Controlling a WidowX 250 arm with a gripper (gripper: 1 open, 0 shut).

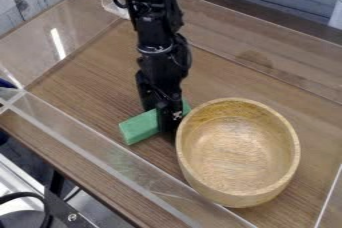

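The black gripper [159,112] hangs down from the top centre and stands open, low over a green block [140,128] on the wooden table. Its fingers are at the block's right part, partly hiding it; whether they touch it is unclear. A large light wooden bowl [238,155] sits just right of the block and gripper.
The table [96,66] is clear behind and left of the gripper. A transparent strip runs along the front edge, with black cables below at lower left. A small white object is at the top left behind the arm, beside the pale back wall.
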